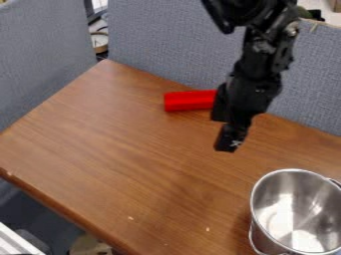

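The black gripper hangs from the top of the camera view over the wooden table, just right of a red block lying near the back grey wall. Its fingers point down, and the block's right end is hidden behind the arm. The gripper is open, with nothing seen between its fingers.
A steel pot stands at the front right of the table. Grey padded walls bound the back and left. The middle and left of the tabletop are clear.
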